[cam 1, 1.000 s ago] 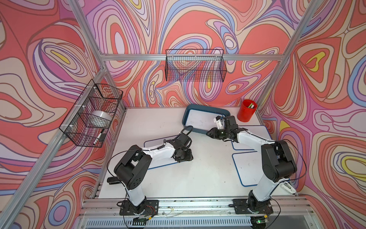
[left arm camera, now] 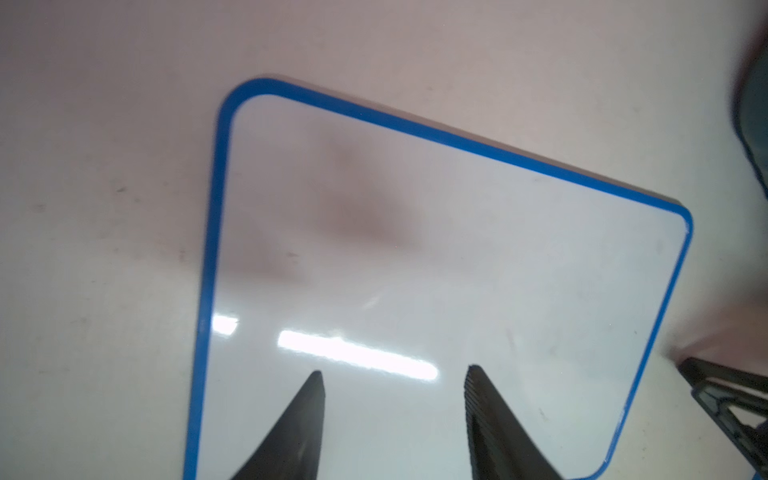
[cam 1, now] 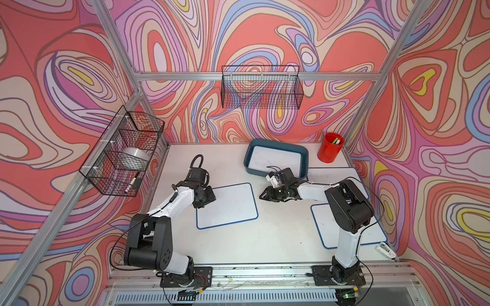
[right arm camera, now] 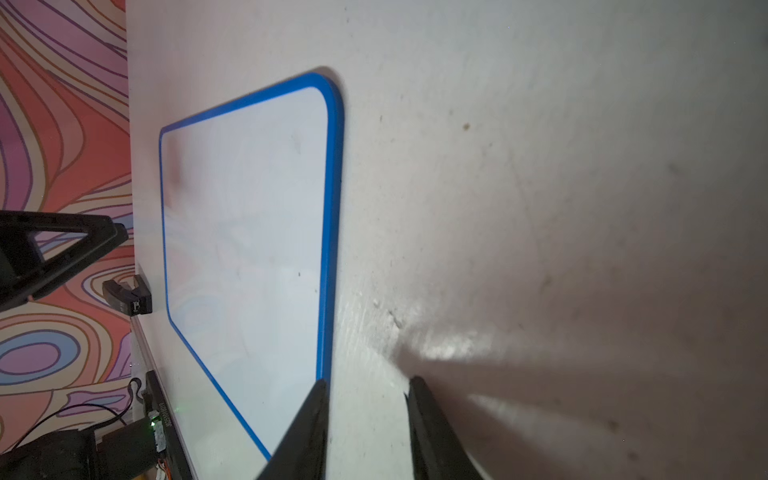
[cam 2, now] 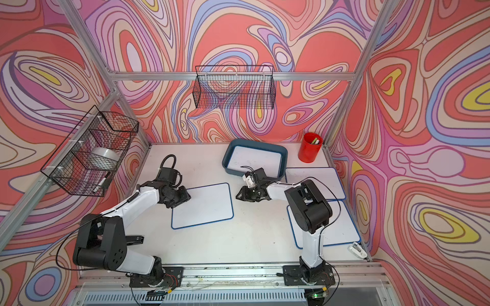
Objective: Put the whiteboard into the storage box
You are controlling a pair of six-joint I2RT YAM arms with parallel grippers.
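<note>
A blue-rimmed whiteboard [cam 1: 227,211] lies flat on the table at centre-left. My left gripper hangs above it, open, with nothing between its fingers; the board fills much of the left wrist view. My right gripper is open and low over the bare table just right of that board, its fingers empty. The grey-blue storage box [cam 1: 247,160] stands at the back, with a white board [cam 1: 273,155] lying inside it.
Two more whiteboards [cam 1: 347,227] lie on the right, partly behind the right arm. A red bucket [cam 1: 330,150] stands back right. Wire baskets [cam 1: 122,173] hang on the left and back frames. The back-left table is clear.
My left gripper has moved left and up from the board's right part. My right gripper has come left and toward the front, from the box toward the board's right edge.
</note>
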